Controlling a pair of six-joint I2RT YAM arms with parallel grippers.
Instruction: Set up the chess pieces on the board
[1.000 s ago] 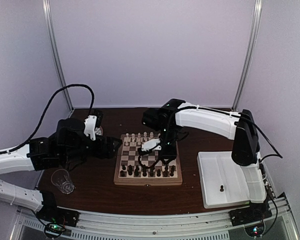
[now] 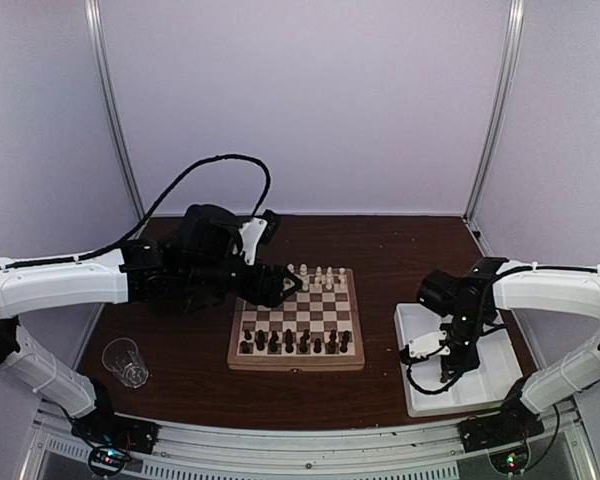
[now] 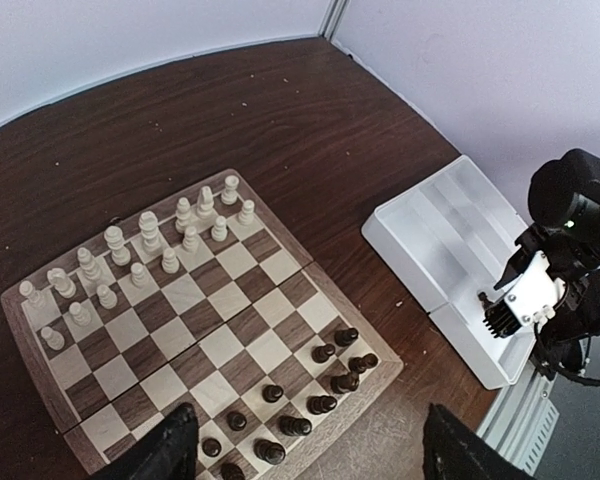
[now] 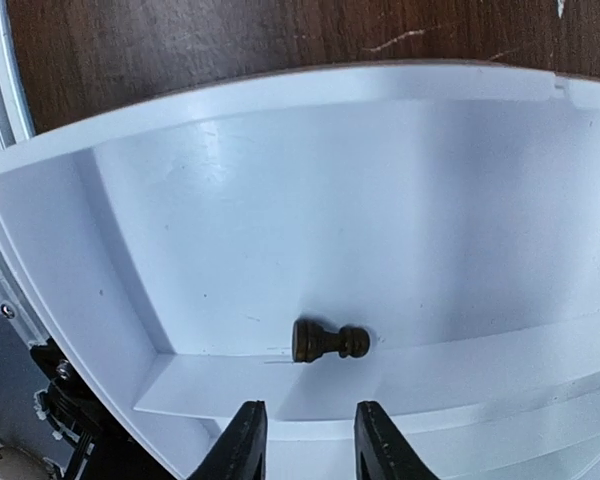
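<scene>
The wooden chess board (image 2: 297, 366) lies mid-table. Two rows of white pieces (image 3: 150, 232) stand along its far side, and dark pieces (image 3: 295, 426) stand along the near side. One dark piece (image 4: 325, 341) lies on its side in the white tray (image 4: 280, 200), near the inner wall. My right gripper is over the tray, open and empty, its fingertips a little to the near side of that piece. My left gripper hangs above the board, its fingers apart with nothing between them; in the top view it covers the board's far left part.
A clear glass (image 2: 127, 362) lies at the table's front left, away from the board. Bare table (image 2: 380, 240) stretches behind the board and between board and tray. The tray's raised rim (image 4: 380, 85) surrounds the dark piece.
My right arm has swung from above the board to the right and now reaches down over the near part of the tray. The left gripper has moved right, from beside the board to above it.
</scene>
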